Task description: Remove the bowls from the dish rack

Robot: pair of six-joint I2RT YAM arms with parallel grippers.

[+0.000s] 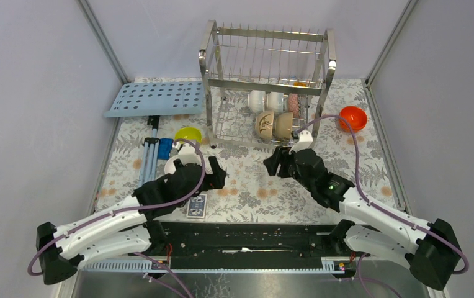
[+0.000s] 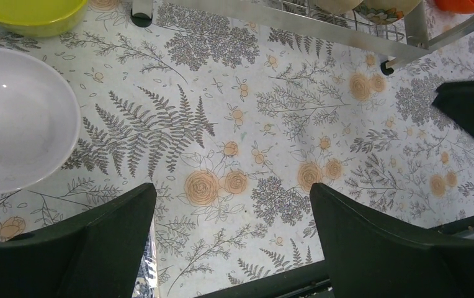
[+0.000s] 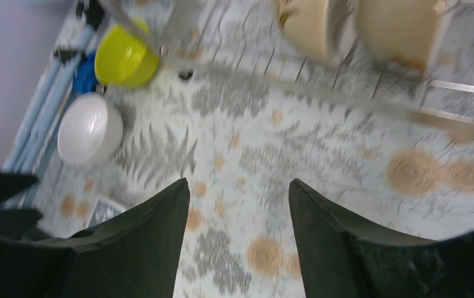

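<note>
On the lower shelf of the metal dish rack (image 1: 265, 87) lie several bowls on their sides. At its front are a patterned beige bowl (image 1: 263, 125) and a second beige bowl (image 1: 284, 126); behind them show a white bowl (image 1: 257, 100), another pale bowl (image 1: 275, 101) and a pinkish one (image 1: 293, 104). My right gripper is part open and empty, in front of the rack. Left of it, my left gripper stands open over bare tablecloth, nothing between its fingers.
A yellow-green bowl (image 1: 188, 133) and a white bowl (image 2: 17, 118) sit left of the rack. An orange-red bowl (image 1: 353, 118) stands to its right. A blue perforated board (image 1: 156, 99), a folded tripod (image 1: 149, 158) and a card box (image 1: 196, 206) occupy the left.
</note>
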